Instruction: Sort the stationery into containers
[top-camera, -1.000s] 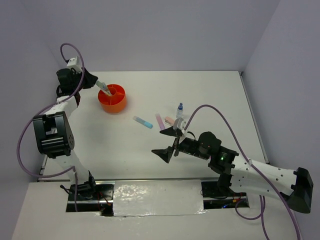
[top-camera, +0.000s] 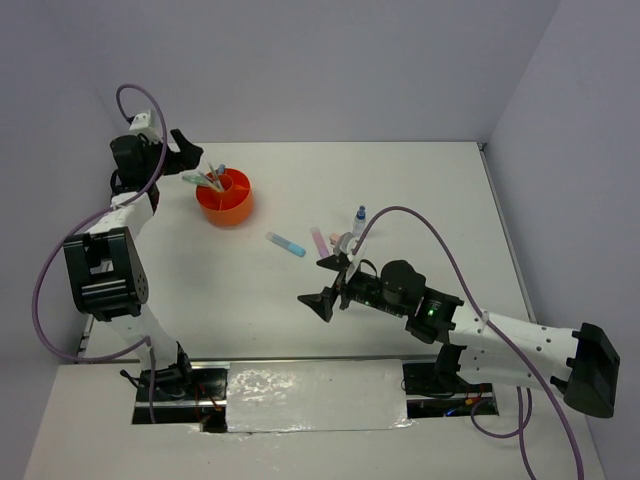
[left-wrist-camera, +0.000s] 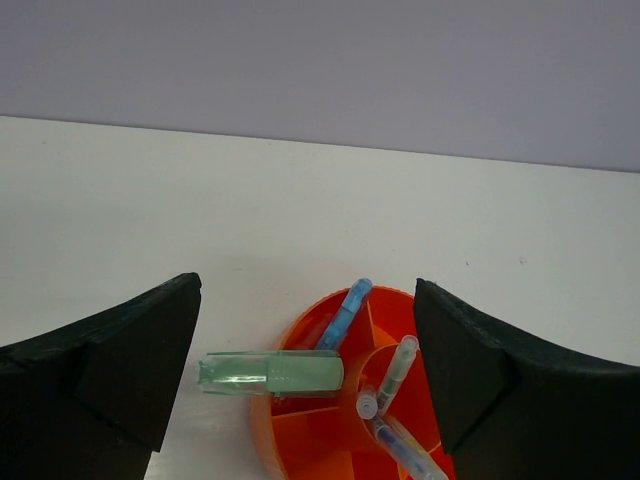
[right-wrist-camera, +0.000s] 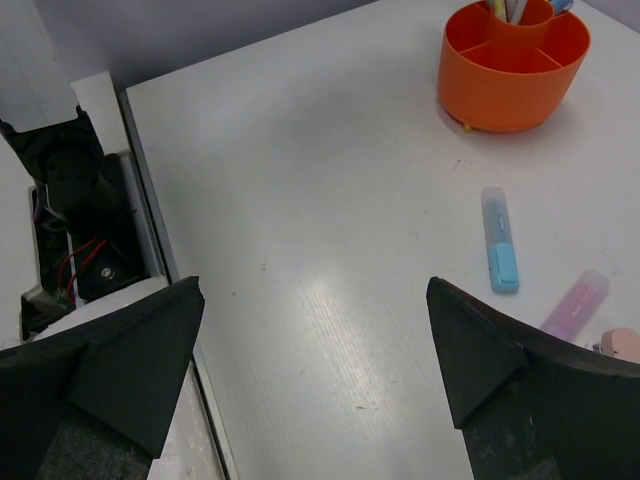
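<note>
An orange divided holder (top-camera: 225, 210) at the back left holds several pens. A green translucent item (left-wrist-camera: 270, 372) rests across its rim, between the spread fingers of my open left gripper, which is above the holder. A blue item (top-camera: 285, 244), a pink item (top-camera: 319, 241) and a peach item (right-wrist-camera: 622, 344) lie on the table. My right gripper (top-camera: 320, 283) hangs open in front of the pink and peach items, holding nothing.
A blue-capped bottle (top-camera: 360, 220) stands right of the loose items. The white table (top-camera: 430, 180) is clear at the back right and front left. Walls border the left, back and right.
My left gripper has opened around the green item and shifted slightly. My right gripper has moved a little left and down in the top view.
</note>
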